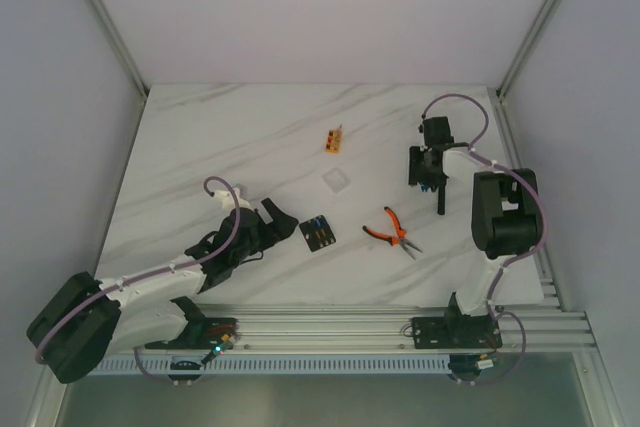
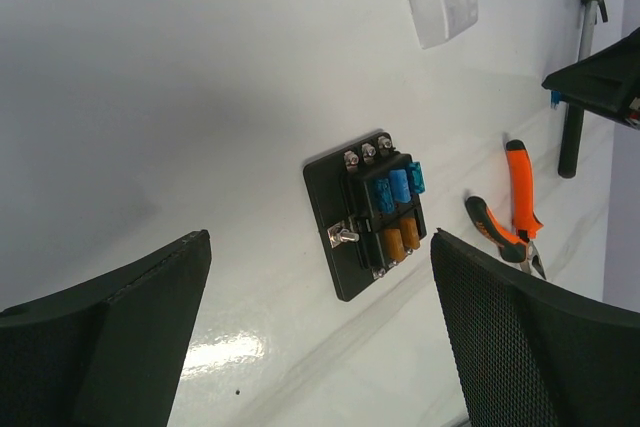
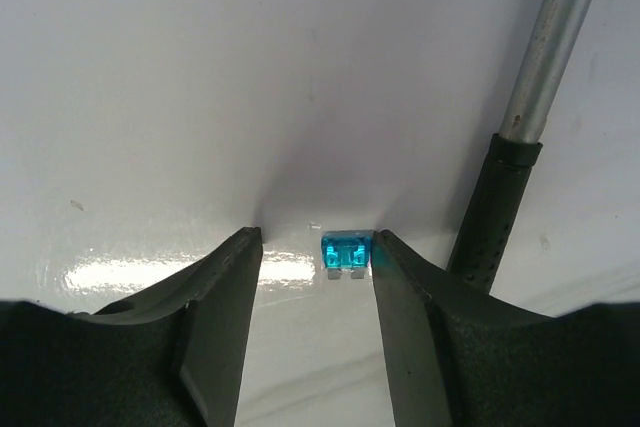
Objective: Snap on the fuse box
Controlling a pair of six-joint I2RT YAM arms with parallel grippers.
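The black fuse box (image 1: 317, 233) lies in the middle front of the table; in the left wrist view its blue and amber fuses (image 2: 398, 186) show. My left gripper (image 1: 277, 219) is open above the table left of it, empty. At the right, my right gripper (image 1: 426, 172) is low over the table with fingers part open around a small blue fuse (image 3: 346, 251); the right finger is at the fuse, the left one apart from it.
A hammer (image 3: 490, 212) lies just right of the fuse. Orange-handled pliers (image 1: 394, 235) lie at front right, a clear plastic box (image 1: 335, 179) and an orange item (image 1: 333, 141) farther back. The left of the table is clear.
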